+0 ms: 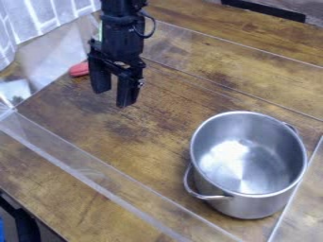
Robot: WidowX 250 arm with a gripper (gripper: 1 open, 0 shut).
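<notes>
My black gripper (116, 87) hangs at the upper left over the wooden table, its two dark fingers pointing down and spread apart, with nothing visible between them. A red object (78, 69) lies just behind it to the left, partly hidden by the arm. A large steel pot (247, 163) with side handles stands at the lower right, well apart from the gripper.
The wooden table (120, 170) is clear in the middle and at the upper right. Clear plastic edging runs along the left and front. A white object (15, 91) sits at the far left edge, below a pale cloth.
</notes>
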